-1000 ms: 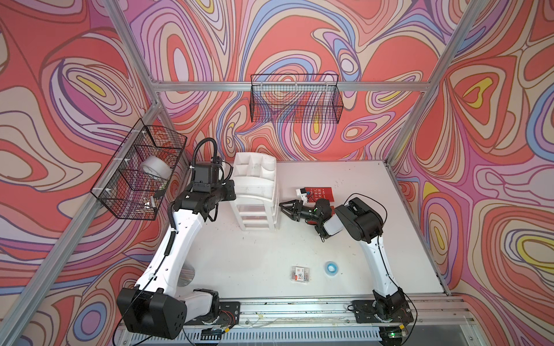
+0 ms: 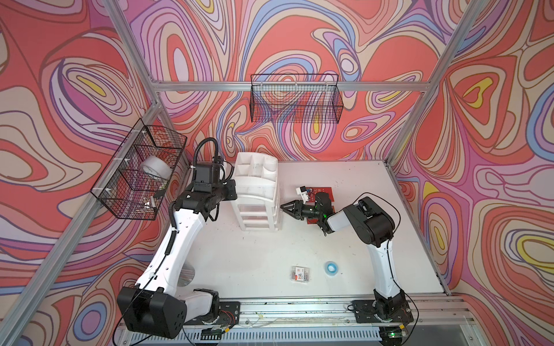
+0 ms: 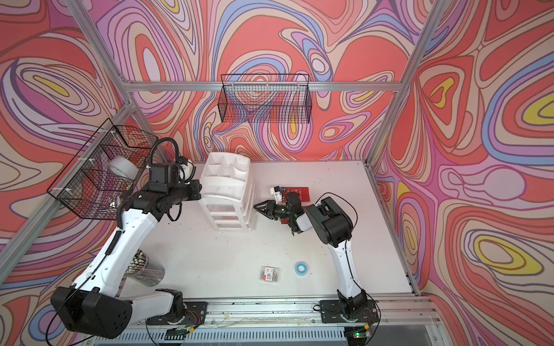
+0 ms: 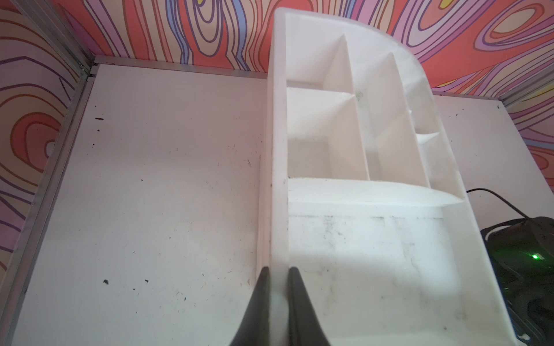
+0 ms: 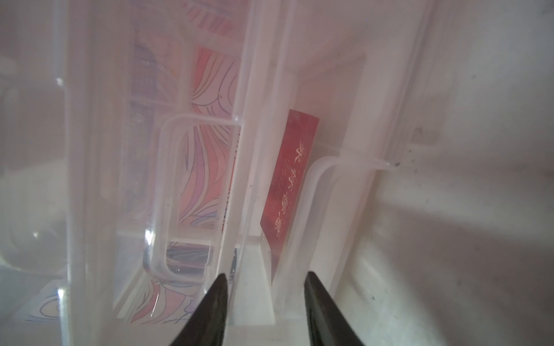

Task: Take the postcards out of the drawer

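Note:
The white drawer unit (image 2: 255, 190) stands at the back of the table, left of centre. My left gripper is shut on its upper left side wall. In the right wrist view a red postcard (image 5: 289, 178) with pale writing lies inside a clear drawer (image 5: 323, 230). My right gripper is part open at the drawer side of the unit, its two fingertips apart and no card between them. More red cards (image 2: 321, 194) lie on the table, partly covered by the right arm.
A small clear box (image 2: 300, 274) and a blue tape roll (image 2: 330, 268) lie near the front edge. Wire baskets hang on the back and left walls (image 2: 138, 173). The table is clear at the right and in front of the unit.
The right arm's wrist has swung slightly right and its gripper has shifted a little, staying beside the unit. The left arm and the cards on the table look unmoved.

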